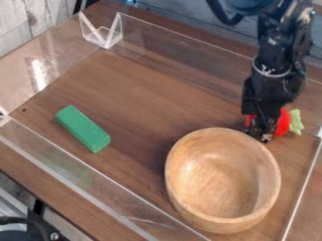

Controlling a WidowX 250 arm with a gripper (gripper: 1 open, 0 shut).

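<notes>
The black gripper (262,120) is down at the right side of the table, over a red vegetable toy (284,121) with green leaves, mostly hidden behind it. Whether its fingers are open or closed around the toy cannot be told. A wooden bowl (221,201) sits just below them at the front right. A green block (82,128) lies on the left part of the table.
The wooden tabletop (138,104) is clear in the middle. A clear plastic border runs along the table, with a clear bracket (101,33) at the back left corner.
</notes>
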